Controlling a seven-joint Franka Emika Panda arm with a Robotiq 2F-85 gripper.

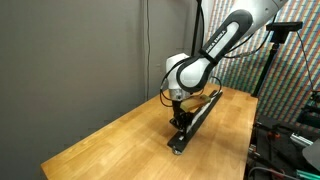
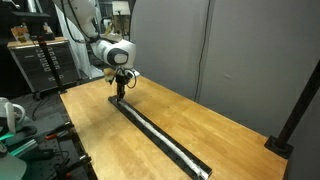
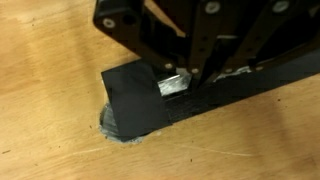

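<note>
A long black channel-like object with a pale strip along its middle lies flat on the wooden table. My gripper points down onto its far-left end in exterior view 2. Seen from the wrist, the gripper has its fingertips close together over the channel, beside a silvery strip. It appears shut on something small there, but the dark fingers hide what it is. A square black end piece covers the channel's end, and grey fuzzy material sticks out from under it.
Wide bare table lies to the left of the channel in exterior view 1. A grey partition stands behind. Dark equipment occupies the left edge of exterior view 2.
</note>
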